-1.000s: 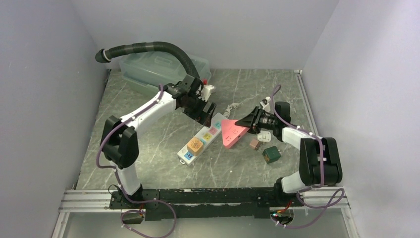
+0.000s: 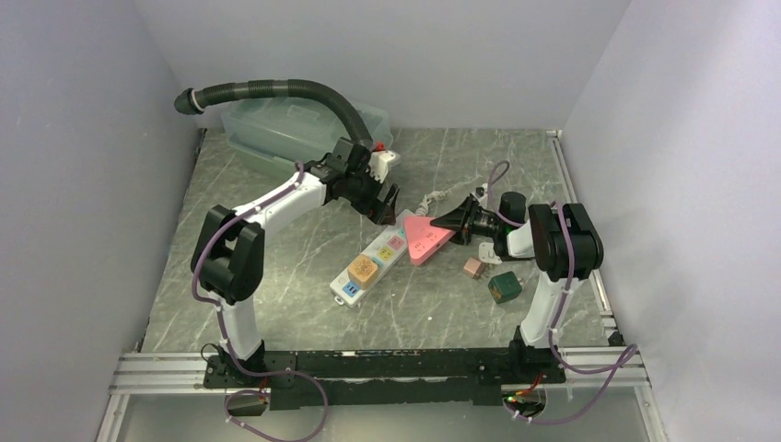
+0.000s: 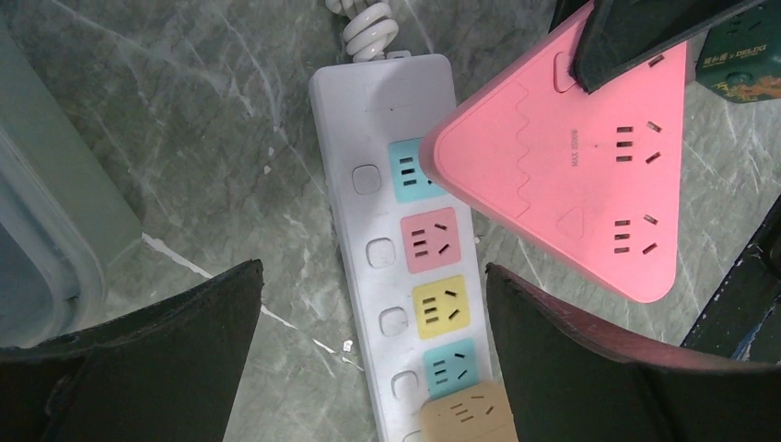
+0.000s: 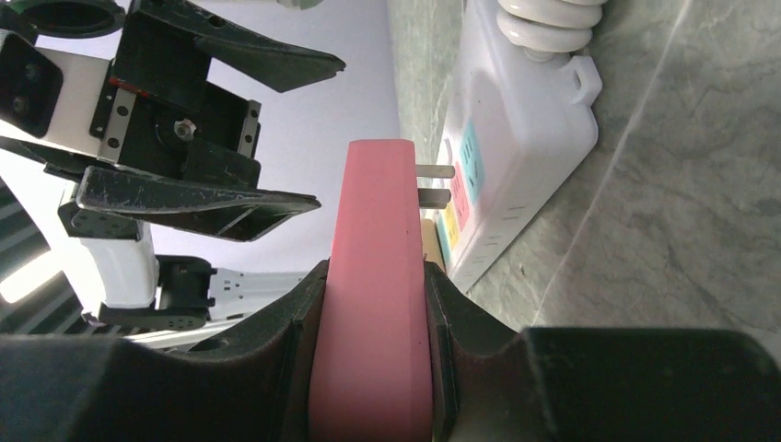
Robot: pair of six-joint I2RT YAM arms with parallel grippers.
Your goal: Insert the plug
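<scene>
My right gripper is shut on a pink triangular plug adapter, holding it raised beside the far end of the white power strip. In the right wrist view the adapter's metal prongs point toward the strip's socket face, with a gap in between. One corner of the adapter overlaps the far blue socket in the left wrist view. Open and empty, my left gripper hovers over the strip, its fingers on either side. A wooden-coloured cube plug sits on the strip's near part.
To the right lie a small brown plug, a dark green block and a white plug. A clear bin stands at the back left. The strip's coiled cord leaves its far end. Open table lies in front.
My right gripper has carried the pink adapter slightly left and toward the back, nearer the strip. The right elbow has swung inward. My left arm has shifted only slightly.
</scene>
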